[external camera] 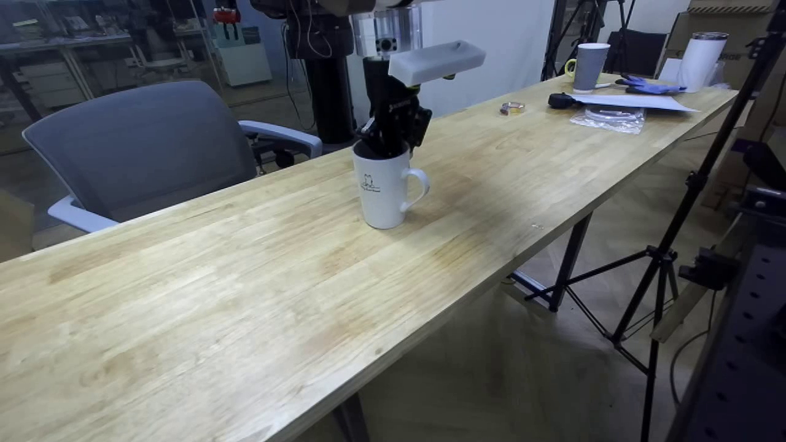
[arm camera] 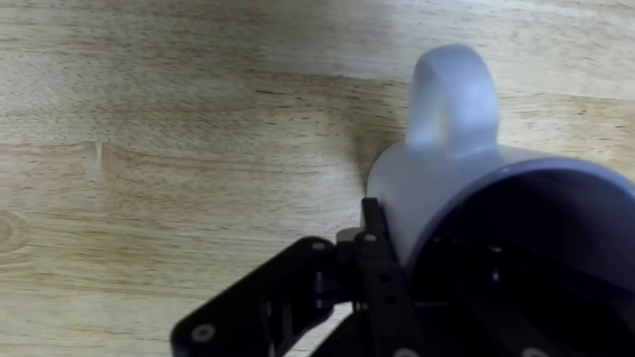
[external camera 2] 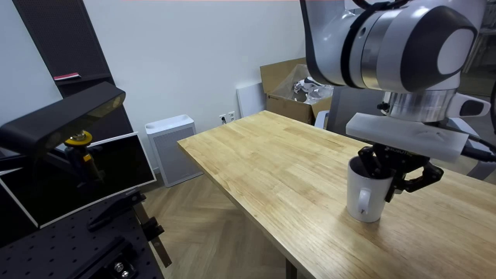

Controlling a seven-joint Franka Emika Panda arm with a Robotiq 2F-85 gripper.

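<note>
A white mug (external camera: pixel 382 193) with a small dark print is upright at the wooden table, its handle (external camera: pixel 419 189) toward the right in exterior view 1. My gripper (external camera 2: pixel 388 179) is shut on the mug's wall, one finger inside the mug and the other against its outer side. From the wrist view, the outer finger (arm camera: pixel 378 256) presses along the white wall of the mug (arm camera: pixel 416 190), and the inner finger is mostly lost in the dark interior. Whether the mug's base touches the table or hangs just above it is hard to tell.
At the table's far end are a grey cup (external camera: pixel 589 67), a white tumbler (external camera: pixel 701 62), blue gloves (external camera: pixel 652 86), papers and a plastic bag (external camera: pixel 611 120). A tape roll (external camera: pixel 512 108) lies nearer. An office chair (external camera: pixel 147 151) stands behind the table. Much of the tabletop is bare.
</note>
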